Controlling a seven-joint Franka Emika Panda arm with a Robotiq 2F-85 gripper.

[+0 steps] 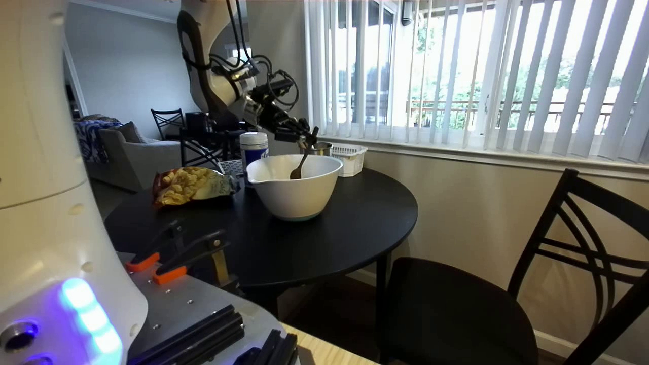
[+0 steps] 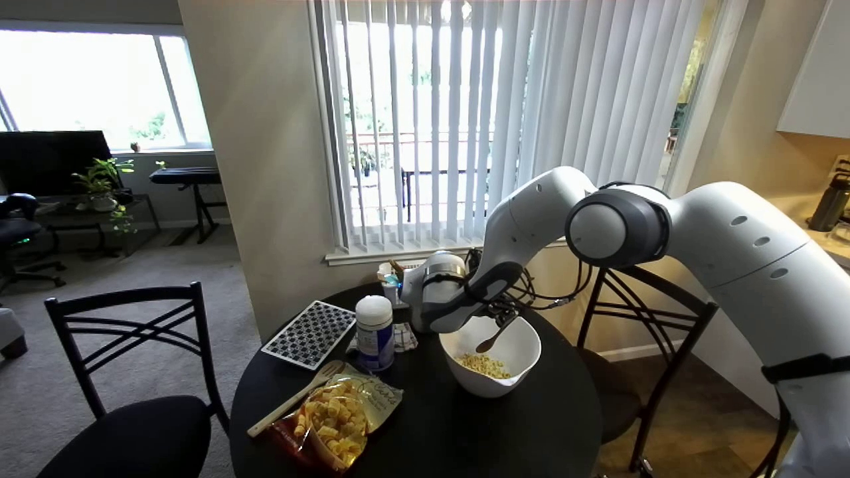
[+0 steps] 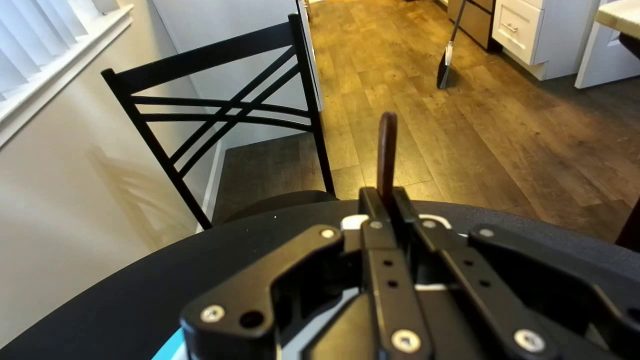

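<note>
My gripper is shut on the handle of a brown wooden spoon, above the far side of a white bowl. The spoon hangs tilted, its head low at the bowl's mouth. In the second exterior view, the spoon shows above small tan pieces at the bottom of the bowl; whether it touches them I cannot tell. From the wrist, the handle end of the spoon sticks out past my fingertips, and the spoon's head is hidden.
Left of the bowl are an open snack bag, a white-and-blue canister, a light wooden utensil and a patterned board. A white basket stands behind the bowl. The black table's right side is clear.
</note>
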